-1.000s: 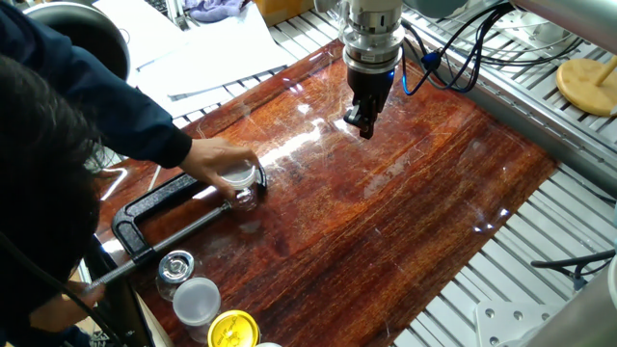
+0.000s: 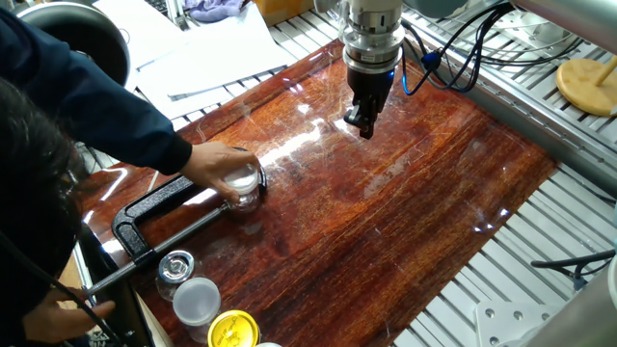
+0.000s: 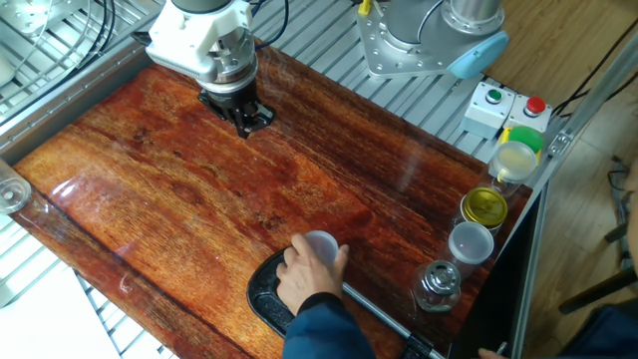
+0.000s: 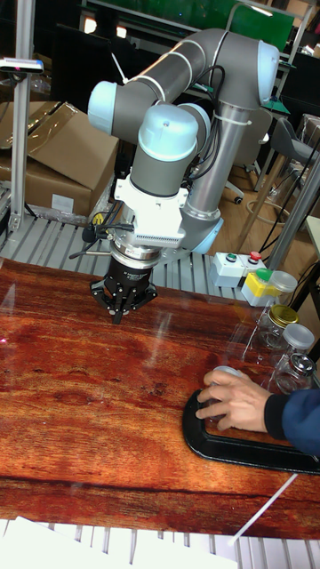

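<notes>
My black gripper hangs pointing down over the far side of the wooden board, well apart from the jars. No object shows at its fingertips, though how wide its fingers stand is unclear. Across the board, a person's hand grips a clear jar with a whitish lid, right beside the end of a black clamp. The hand covers part of this jar.
Along one board end stand a silver-lidded jar, a white-lidded jar and a yellow-lidded jar, with another pale-lidded jar beyond them. The person's arm reaches over the board. Its middle is clear.
The person's head and lower hand have shifted slightly, and the hand on the jar has moved a little. My gripper has stayed still.
</notes>
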